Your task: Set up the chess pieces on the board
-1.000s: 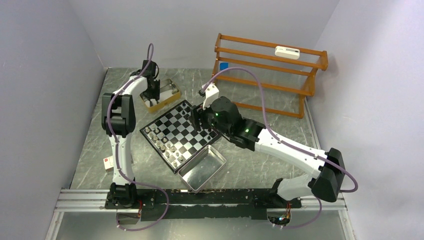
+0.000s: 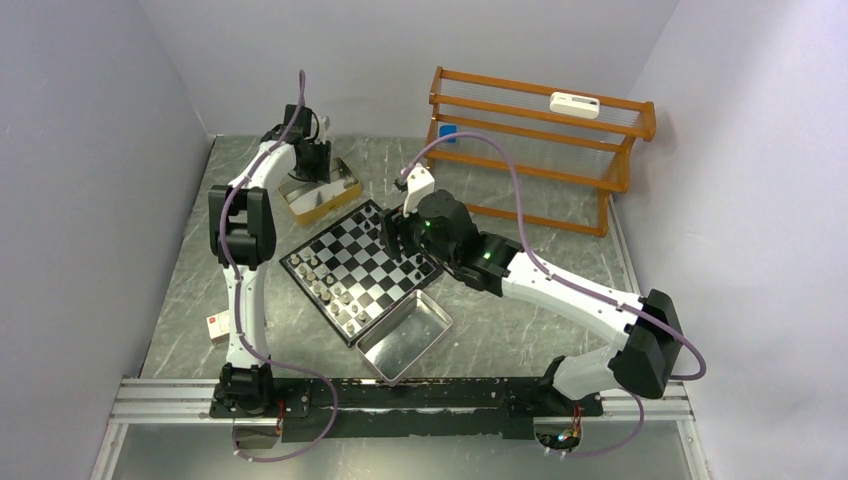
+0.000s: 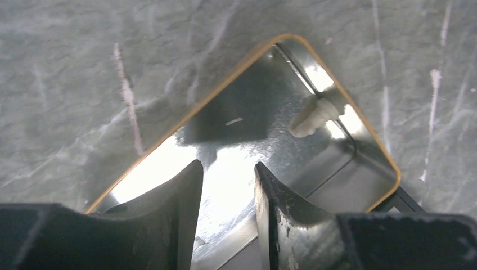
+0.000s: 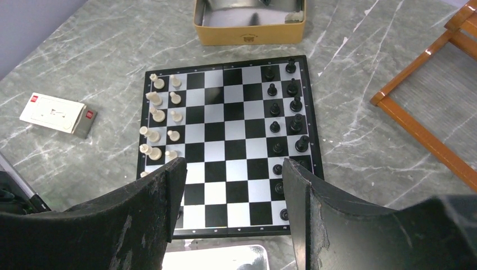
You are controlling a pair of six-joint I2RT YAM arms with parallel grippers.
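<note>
Several white and black pieces stand in rows on opposite sides of the chessboard [image 4: 235, 140]. My left gripper is over the yellow box [image 2: 329, 203], its fingers part open with nothing visible between them. A pale piece [image 3: 312, 118] lies in the box near a side wall in the left wrist view. My right gripper hangs above the board, open and empty.
A steel tray [image 2: 404, 335] sits at the board's near side. A wooden rack [image 2: 540, 150] stands at the back right. A small white box [image 4: 53, 112] lies left of the board. The front right part of the table is clear.
My left gripper has risen and moved toward the back, away from the box's floor. The right arm has shifted very slightly; the pieces on the board look unchanged.
</note>
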